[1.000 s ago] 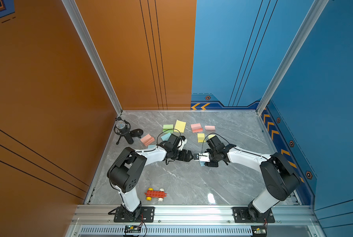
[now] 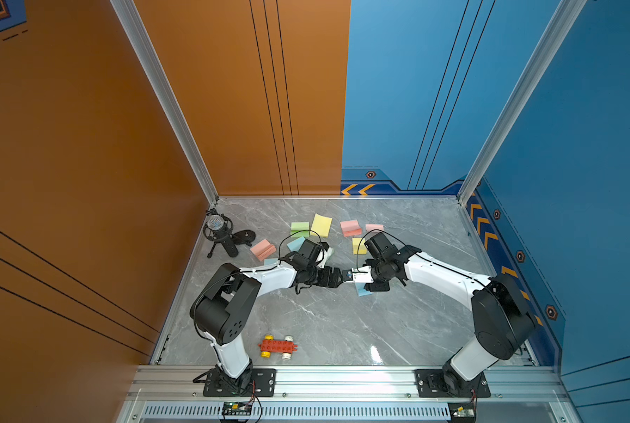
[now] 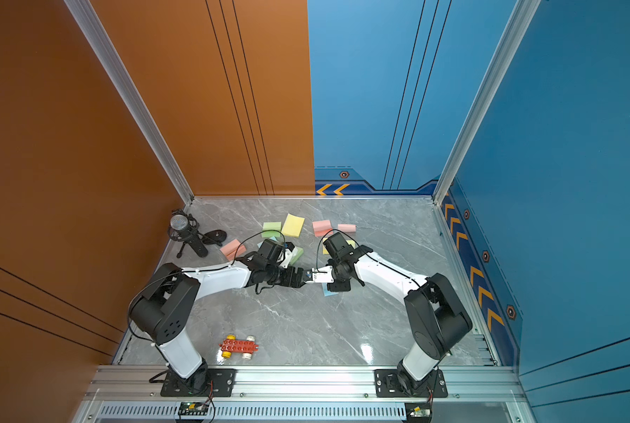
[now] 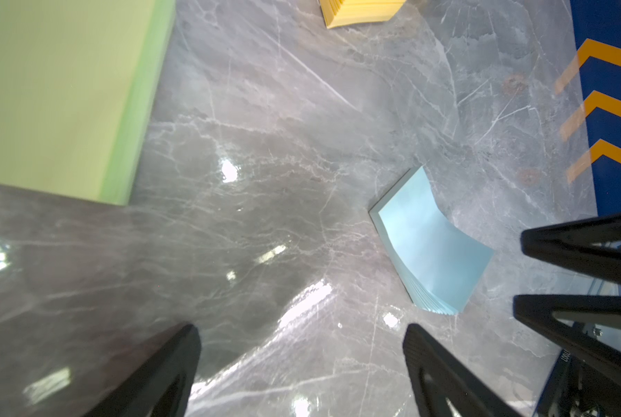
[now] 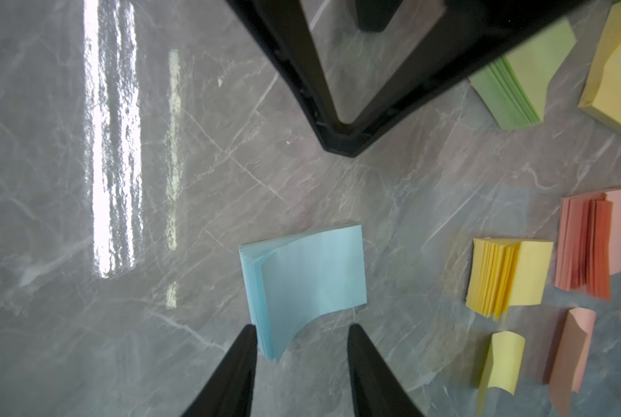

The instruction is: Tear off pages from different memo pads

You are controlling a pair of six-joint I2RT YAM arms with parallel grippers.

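A light blue memo pad (image 5: 310,278) lies on the table, its top page curled up. My right gripper hovers above its near edge, part open, with nothing between the fingers. In the left wrist view the same blue pad (image 4: 432,243) sits right of centre, and the right gripper's two dark fingertips (image 4: 560,239) come in from the right edge, apart from each other. My left gripper is wide open over bare table, left of that pad. A green pad (image 4: 53,90) fills that view's upper left corner.
Further back are a yellow pad (image 5: 508,278), a pink pad (image 5: 591,239), a loose yellow sheet (image 5: 503,361) and a pink sheet (image 5: 573,354). A red toy (image 2: 277,346) lies at the front left. A black stand (image 2: 221,232) occupies the back left corner.
My right arm has shifted slightly back, uncovering more of the blue pad's front and covering the loose yellow sheet. My left arm has stayed almost still.
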